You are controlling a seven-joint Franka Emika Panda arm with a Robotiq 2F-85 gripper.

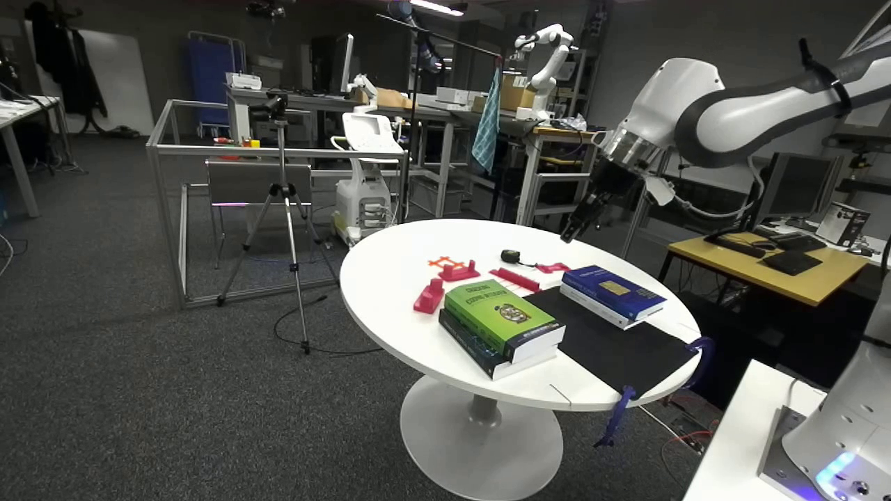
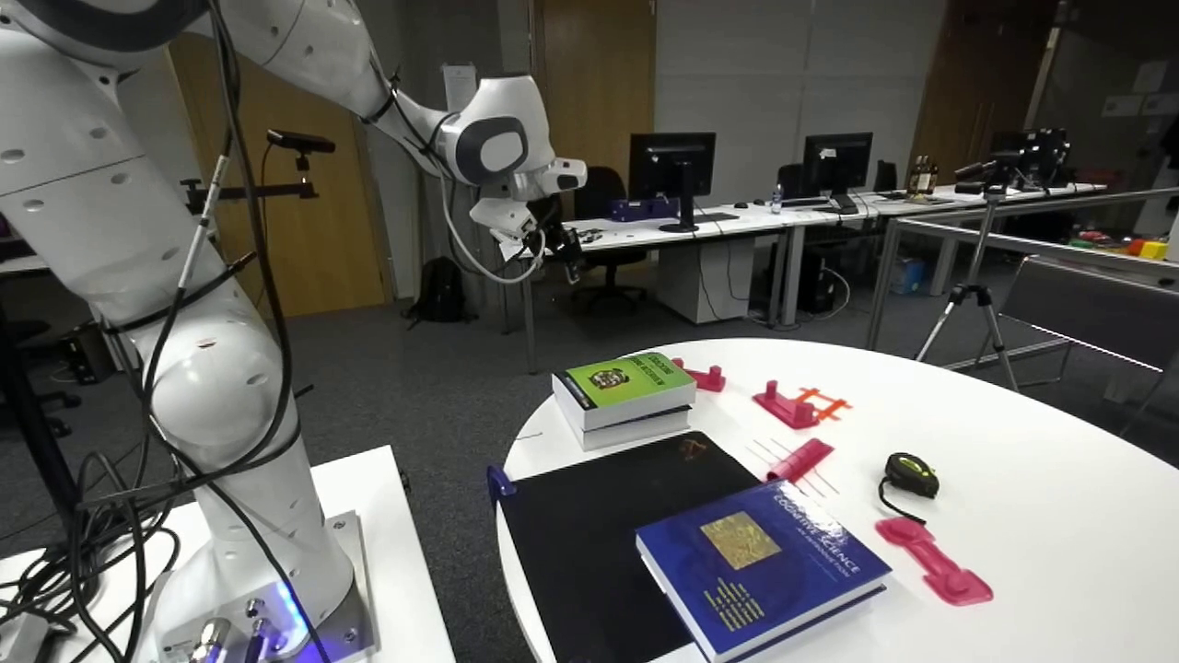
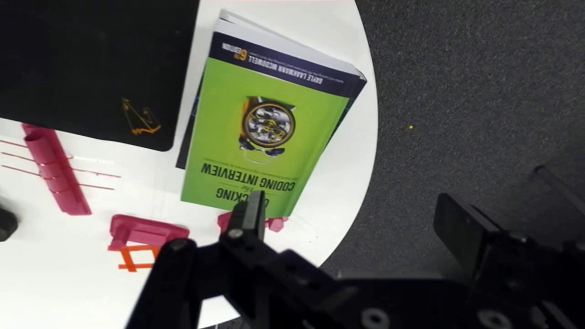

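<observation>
My gripper is open in the wrist view, its two fingers far apart with nothing between them. It hangs in the air, well above the tabletop. A green book (image 3: 257,126) lies on top of a darker book (image 1: 474,342) near the table's edge; in the wrist view one fingertip overlaps the green cover's lower end, yet the gripper is clear of it. A blue book (image 2: 763,564) rests on another book at the other side of a black mat (image 2: 619,519).
Pink plastic parts (image 2: 787,409), an orange frame (image 3: 137,257) and a tape measure (image 2: 913,473) lie on the round white table (image 1: 384,267). A blue clamp (image 1: 616,417) sits on its edge. The far part of the tabletop is bare.
</observation>
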